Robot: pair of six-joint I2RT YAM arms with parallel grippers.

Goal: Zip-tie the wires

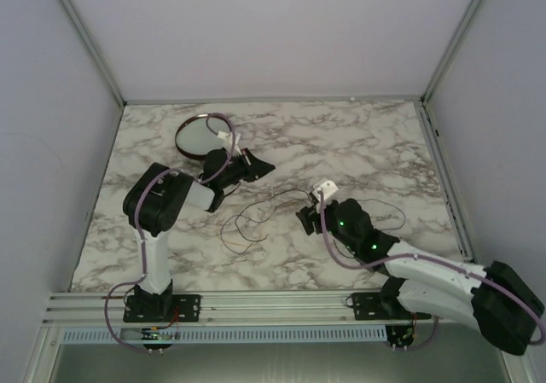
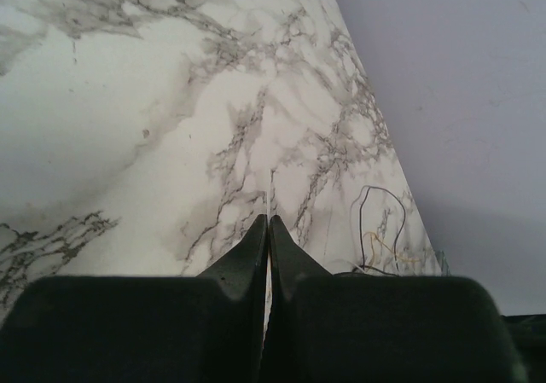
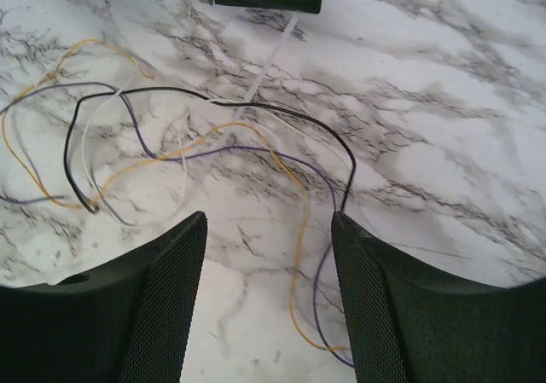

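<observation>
Loose wires lie on the marble table between the arms: a black wire [image 3: 299,113], a yellow one [image 3: 299,229], a purple one [image 3: 222,148] and white ones. A clear zip tie [image 3: 266,67] hangs over them in the right wrist view, its far end held in my left gripper. My left gripper is shut above the table near the middle in the top view, the clear zip tie held at its tips. My right gripper hovers over the wires, fingers apart, nothing between them but the view of wires below.
A round, dark-rimmed object [image 1: 192,136] sits at the back left, behind the left arm. The back middle and right of the table [image 1: 358,136] are clear. Grey walls enclose the table.
</observation>
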